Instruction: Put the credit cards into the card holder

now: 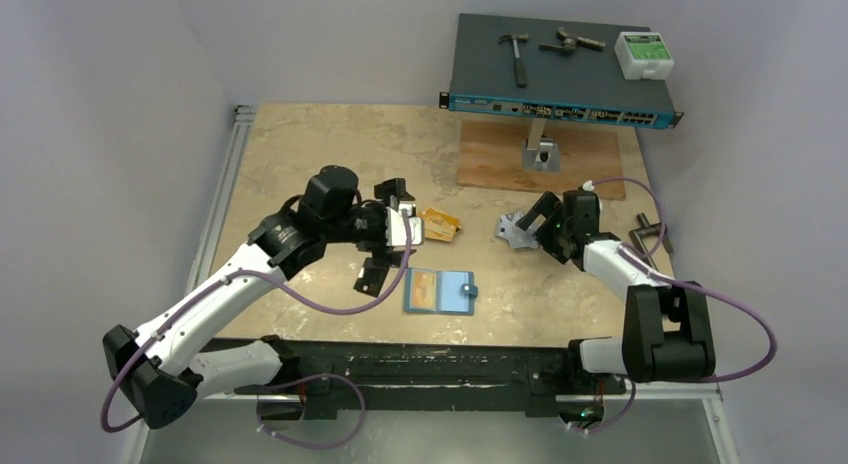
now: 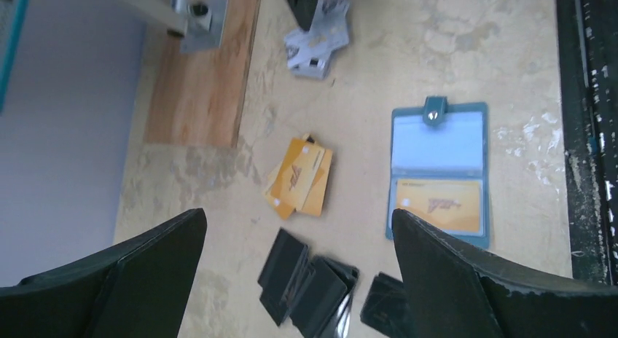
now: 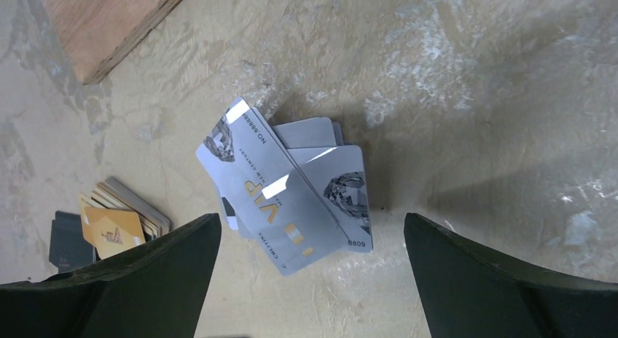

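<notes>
The blue card holder [image 1: 440, 291] lies unfolded at the table's front middle, a gold card [image 2: 439, 205] in one half; its other half [image 2: 437, 143] looks bare. Behind it rests a fanned pile of gold cards [image 2: 297, 176]. Black cards [image 2: 315, 294] lie to the left, a separate black card [image 1: 371, 277] nearer the front. My left gripper is open above the table near the black and gold piles, nothing between its fingers. Silver VIP cards [image 3: 280, 192] lie spread on the table. Over them hangs my right gripper, open and empty.
A rack unit [image 1: 560, 69] on a stand over a wooden board [image 1: 490, 159] fills the back right, with hammers and a white box [image 1: 643, 56] on top. Another hammer [image 1: 650, 239] lies at the right edge. The front right of the table is clear.
</notes>
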